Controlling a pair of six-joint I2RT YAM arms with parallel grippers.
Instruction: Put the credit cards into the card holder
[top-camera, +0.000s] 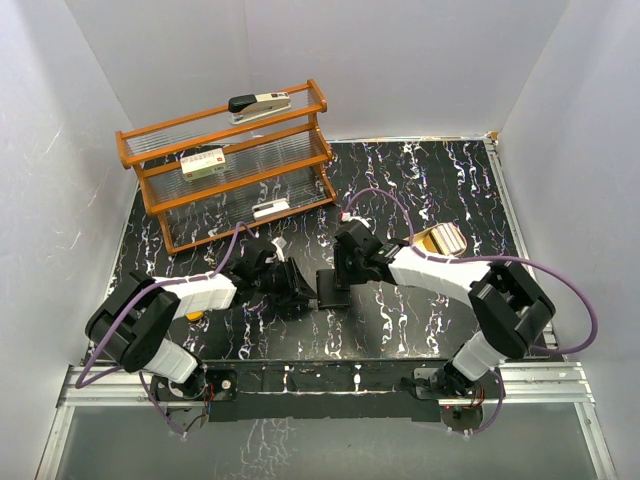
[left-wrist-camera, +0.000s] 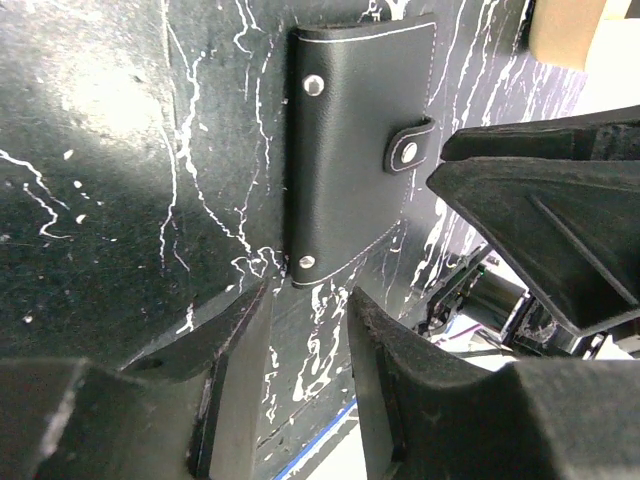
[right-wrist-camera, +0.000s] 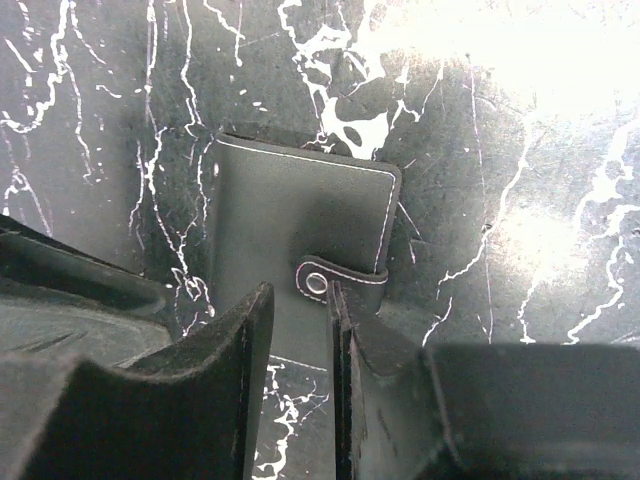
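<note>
The black card holder (top-camera: 334, 297) lies flat and snapped closed on the dark marbled table. In the left wrist view its spine side and strap show on the holder (left-wrist-camera: 355, 150), just beyond the left gripper, whose fingers stand part open and empty. Over the strap of the holder (right-wrist-camera: 290, 215), the right gripper has its fingers part open, the strap's snap showing between their tips. Whether those tips touch the strap I cannot tell. At the table's right, a tan tray (top-camera: 428, 241) holds pale cards (top-camera: 447, 238).
An orange-framed shelf rack (top-camera: 232, 160) stands at the back left, carrying a stapler (top-camera: 259, 105) and a small box (top-camera: 203, 163). A yellow round item (top-camera: 195, 316) is partly hidden by the left arm. The front right of the table is clear.
</note>
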